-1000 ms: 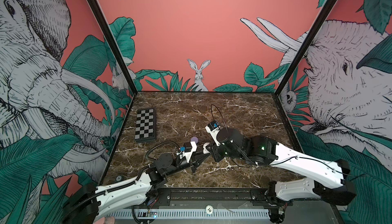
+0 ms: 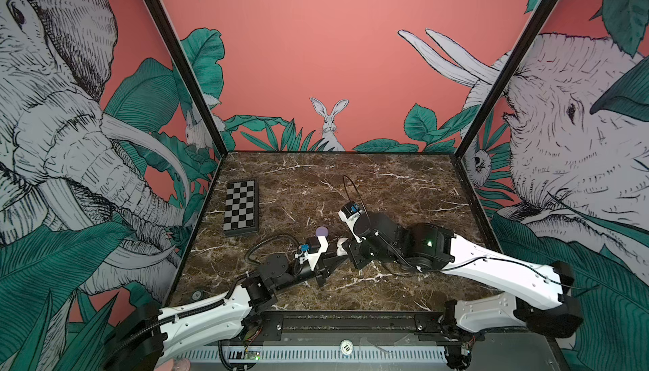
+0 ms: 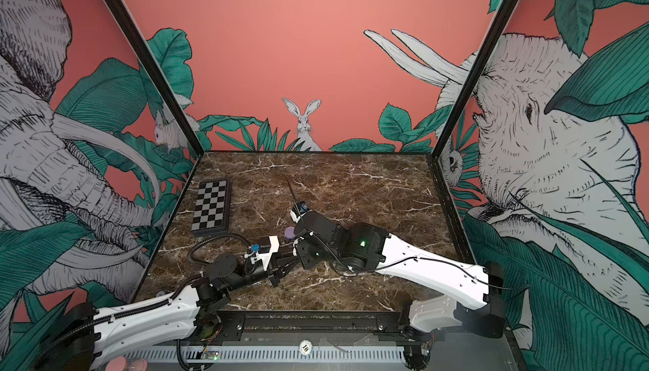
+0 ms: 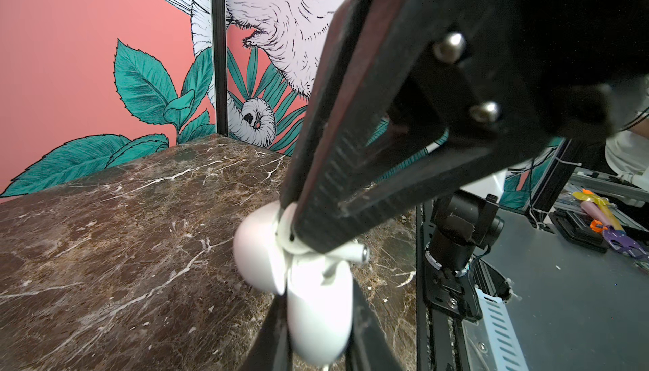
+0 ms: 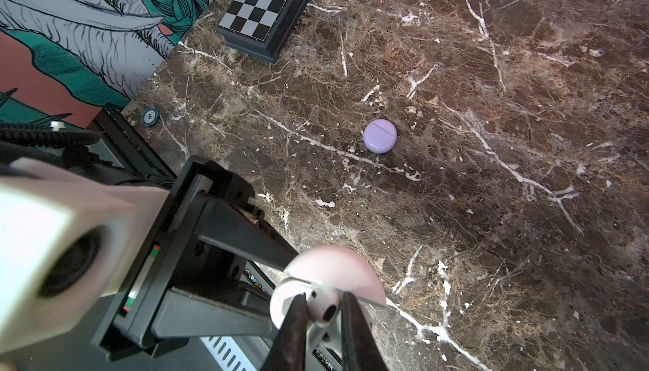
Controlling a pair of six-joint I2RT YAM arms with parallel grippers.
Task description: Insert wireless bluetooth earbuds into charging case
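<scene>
The white charging case (image 4: pixel 317 310), lid (image 4: pixel 253 246) raised, is held in my left gripper (image 2: pixel 332 260) near the table's front middle. My right gripper is right at the case from above, its fingertips around a small white piece with a dark oval (image 5: pixel 324 303), apparently an earbud; whether they grip it is unclear. In the left wrist view a short white stem (image 4: pixel 353 252) pokes out beside the right fingers (image 4: pixel 344 188). The inside of the case is mostly hidden by fingers and lid.
A round lilac case (image 5: pixel 380 135) lies on the marble table (image 5: pixel 513 100) behind the grippers. A checkered box (image 2: pixel 240 205) stands at the left. The back and right of the table are clear.
The right arm has shifted slightly leftward over the last second, its fingers staying at the case. The left arm has barely moved.
</scene>
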